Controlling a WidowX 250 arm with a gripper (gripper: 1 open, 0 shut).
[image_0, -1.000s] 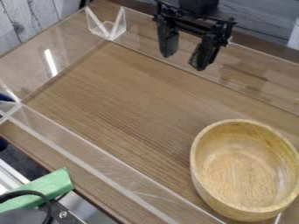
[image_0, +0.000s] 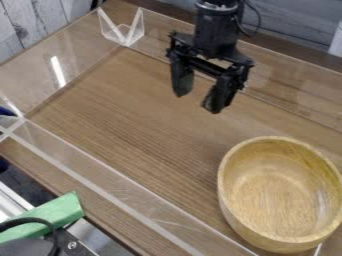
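Observation:
The black robot gripper (image_0: 201, 88) hangs from the top of the view over the upper middle of the wooden tray, its two dark fingers spread apart and open, with nothing visible between them. A large pale beige bowl (image_0: 278, 190) sits at the lower right, in front of and to the right of the gripper, apart from it.
The wooden tray floor (image_0: 127, 135) is mostly bare. Clear plastic edging runs along the left and lower-left sides. A green object (image_0: 34, 220) with a black cable lies outside at the bottom left. Small clear brackets (image_0: 120, 30) stand at the back left.
The gripper has moved down in the view and slightly left, toward the middle of the tray, showing more of its arm. The bowl has not moved.

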